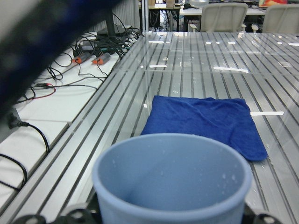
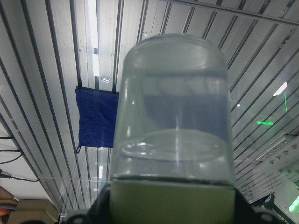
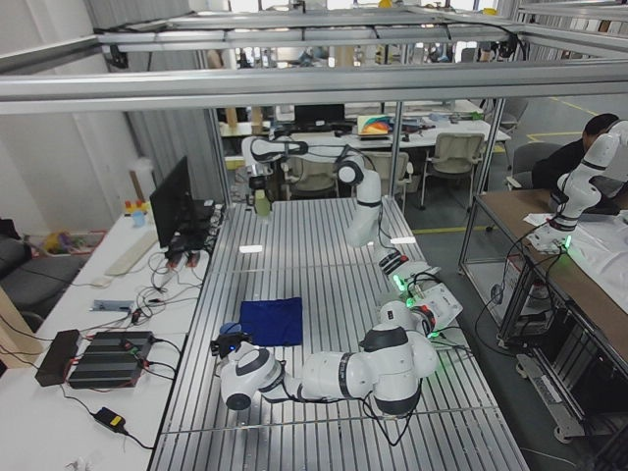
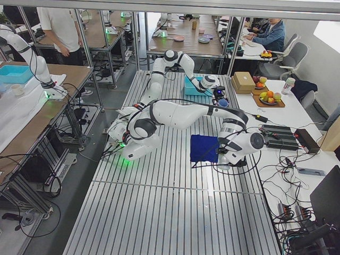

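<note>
A blue cup fills the bottom of the left wrist view; my left gripper is shut on it, above the slatted table near its left edge. A clear container with an olive-green band fills the middle of the right wrist view; my right gripper is shut on it, raised over the far end of the table. A dark blue cloth lies flat on the table between the two grippers.
The slatted table is mostly clear. A white side desk with cables, power units and a monitor runs along its left. A light blue bin shows at one end in the right camera view.
</note>
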